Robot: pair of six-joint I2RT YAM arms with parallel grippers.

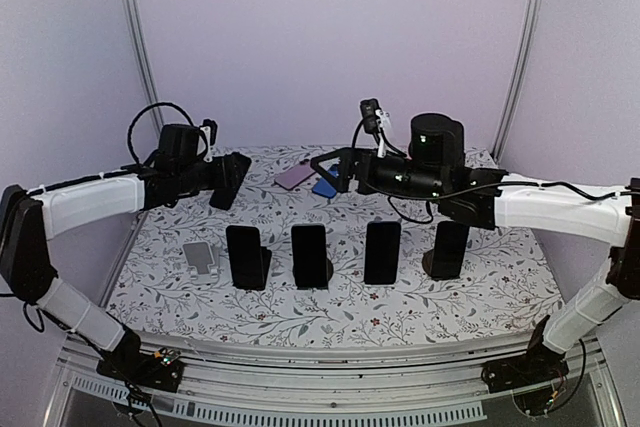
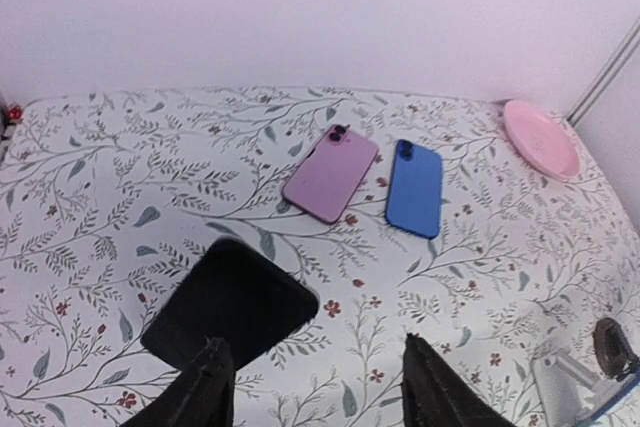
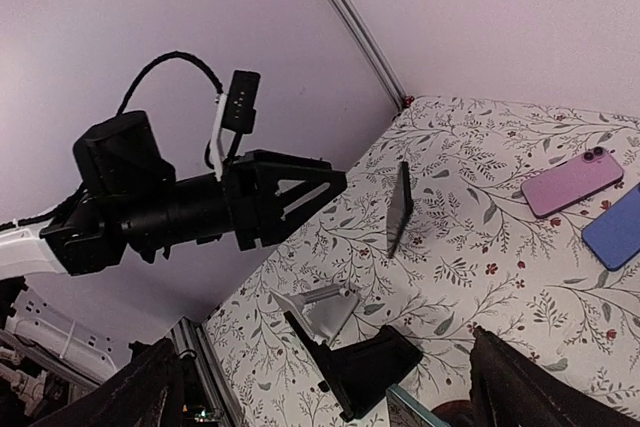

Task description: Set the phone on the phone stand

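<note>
A black phone point(image 1: 231, 181) point(image 2: 230, 302) point(image 3: 399, 207) is falling, tilted in mid-air, at the back left, just beyond the fingers of my left gripper point(image 1: 222, 172). In the left wrist view those fingers frame only table at the bottom edge. My right gripper point(image 1: 338, 165) stands open over the back middle. Four black phones lean on stands along the front point(image 1: 245, 255) point(image 1: 309, 254) point(image 1: 381, 250) point(image 1: 450, 250). A silver stand point(image 1: 198, 253) point(image 3: 330, 312) holds nothing, at the front left.
A pink phone point(image 1: 292, 176) and a blue phone point(image 2: 414, 187) lie flat at the back. A pink plate point(image 2: 540, 135) is at the back right. The middle of the table is clear.
</note>
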